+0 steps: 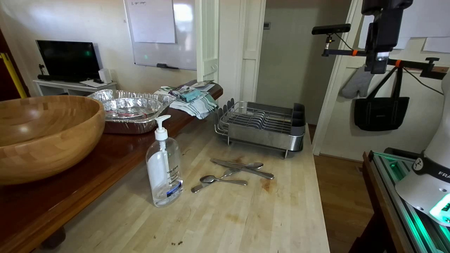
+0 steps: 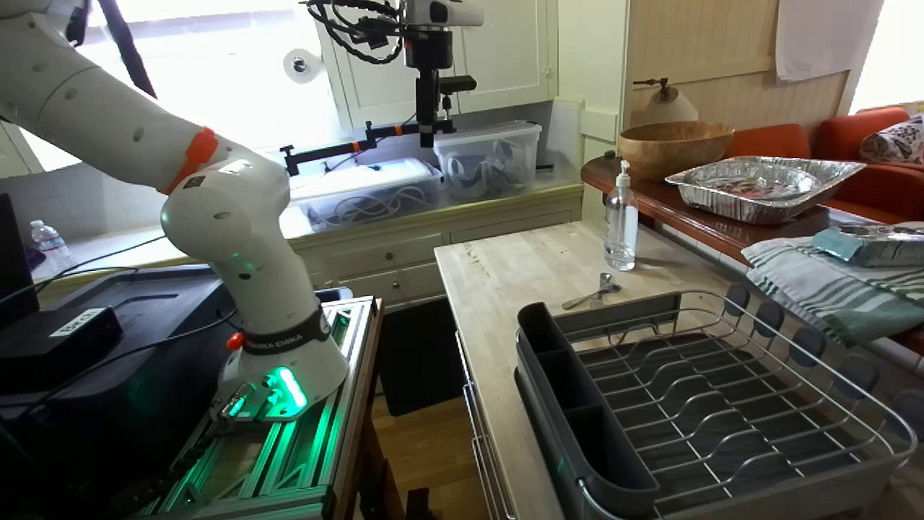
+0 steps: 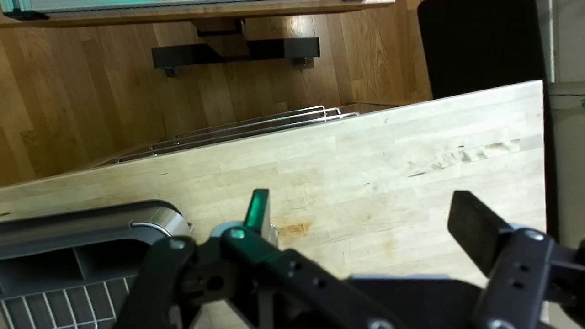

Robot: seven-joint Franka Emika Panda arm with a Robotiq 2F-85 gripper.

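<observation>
My gripper stands open in the wrist view, its two dark fingers wide apart with nothing between them. It hangs high above the wooden counter [image 3: 356, 164]. In exterior view 1 a loose pile of cutlery lies on that counter: a knife [image 1: 260, 172] and a couple of spoons, one spoon [image 1: 207, 179] crossing another handle. Behind the pile stands a grey dish rack [image 1: 259, 135] with no dishes in it. The rack's dark cutlery holder [image 2: 576, 394] has compartments along one side and looks empty. From the wrist, the cutlery is hidden behind the gripper body.
A clear pump bottle [image 1: 163, 173] stands upright close to the cutlery. Along the counter's side runs a higher dark wood table with a wooden bowl [image 1: 50, 135], foil trays [image 1: 126, 107] and striped towels [image 1: 198, 105]. The counter's near part is bare.
</observation>
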